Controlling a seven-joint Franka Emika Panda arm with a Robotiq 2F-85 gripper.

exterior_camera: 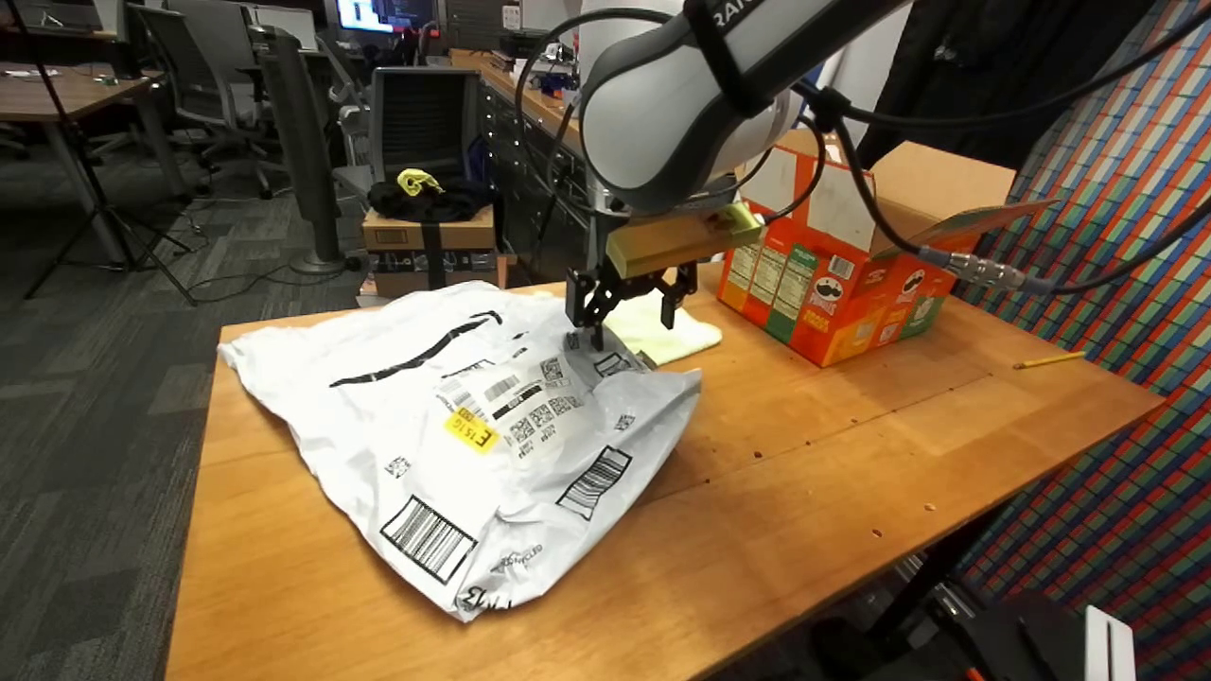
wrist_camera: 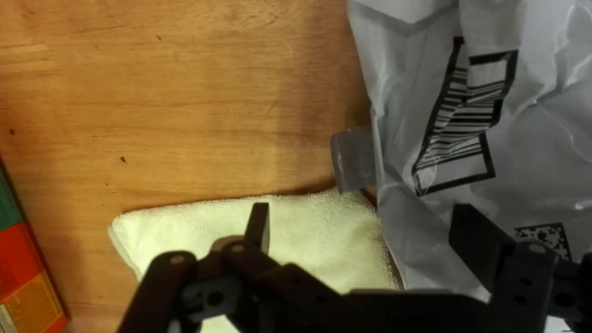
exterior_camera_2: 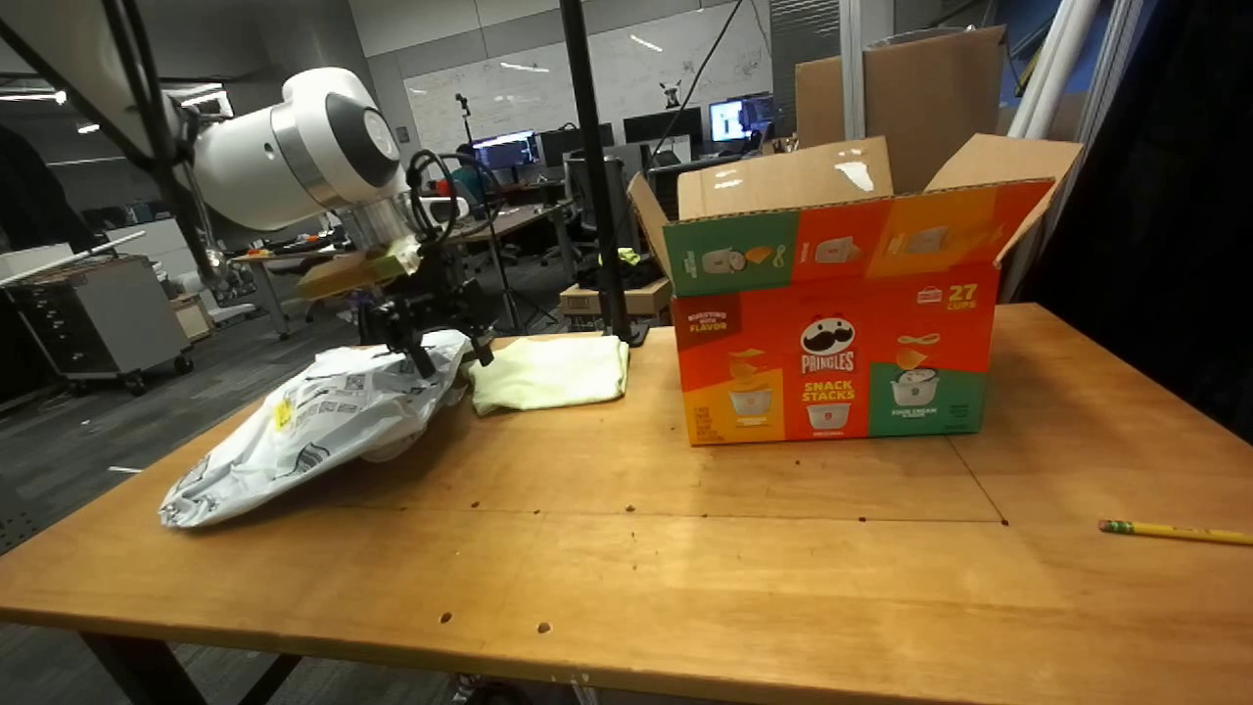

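Observation:
A crumpled white plastic mailer bag (exterior_camera: 454, 375) with printed labels and barcodes lies on the wooden table, one side raised off the surface in exterior view 2. My gripper (exterior_camera: 632, 330) is at its back right edge, with its fingers apart. In the wrist view, one finger (wrist_camera: 258, 226) is above the pale yellow cloth and the other finger (wrist_camera: 478, 247) is over the bag (wrist_camera: 533, 138). No object shows held between them; whether the second finger touches the plastic I cannot tell. A translucent round end (wrist_camera: 353, 159) sticks out from under the bag's edge, beside the cloth (wrist_camera: 205, 225).
An open orange Pringles carton (exterior_camera_2: 831, 341) stands on the table, its flaps spread. A yellow pencil (exterior_camera_2: 1175, 533) lies towards the far side from the bag. Bare table (exterior_camera_2: 658, 552) stretches in front of the carton.

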